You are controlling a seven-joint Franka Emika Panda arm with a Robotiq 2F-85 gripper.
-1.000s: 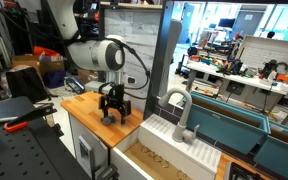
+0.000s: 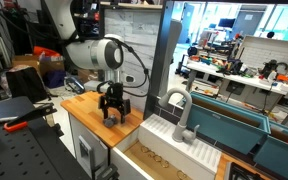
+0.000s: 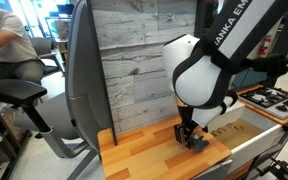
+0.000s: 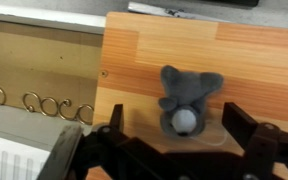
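Note:
A small grey plush toy [image 4: 187,92] with a pale round patch lies on the wooden counter [image 4: 164,50] near its edge. In the wrist view it sits between the two dark fingers of my gripper, which stand wide apart. My gripper [image 2: 113,108] points down just over the counter in exterior view 1, with the grey toy [image 2: 111,121] right beneath it. From exterior view 2 the toy [image 3: 197,144] shows at the counter's corner, partly covered by the gripper [image 3: 187,138]. Whether the fingers touch the toy cannot be told.
An open drawer [image 4: 36,73] with several brass hooks lies beside the counter. Beyond it a white sink [image 2: 189,150] has a tall grey faucet [image 2: 179,105]. A grey panel [image 3: 149,85] stands behind the arm. The counter's left part is clear.
My gripper has stayed at the same height over the toy. The toy appears to stay in the same place.

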